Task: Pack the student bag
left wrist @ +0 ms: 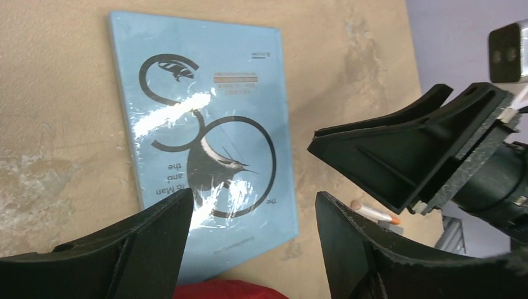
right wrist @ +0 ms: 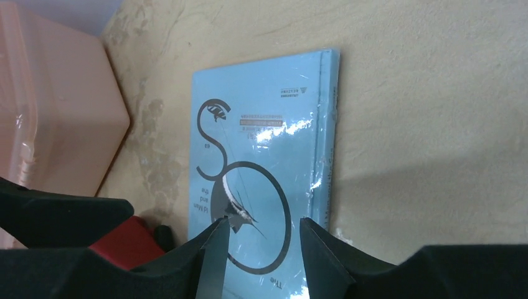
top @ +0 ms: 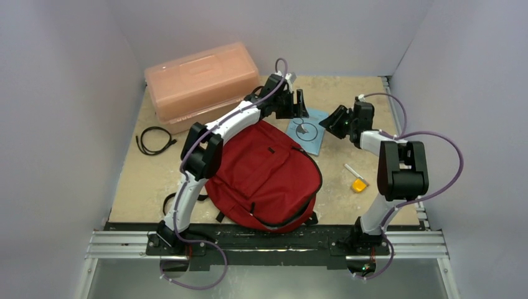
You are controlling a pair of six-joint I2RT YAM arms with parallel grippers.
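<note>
The blue book (top: 315,138) lies on the table right of the red student bag (top: 261,171), its cover up. In the left wrist view most of the book (left wrist: 212,124) shows under my left gripper, which is open with nothing gripped. My right gripper (top: 328,123) is at the book's right side; its fingers (right wrist: 212,255) stand apart over the cover of the book (right wrist: 268,143), the gap narrower than the left one's. The lower part of the book is cut off in the right wrist view. The bag lies with its dark-edged opening toward the lower right.
A clear pinkish box (top: 202,81) stands at the back left. A coiled black cable (top: 144,142) lies left of the bag. A white stick-like item (top: 352,170) and a yellow item (top: 359,185) lie front right. Bare table surrounds the book's far side.
</note>
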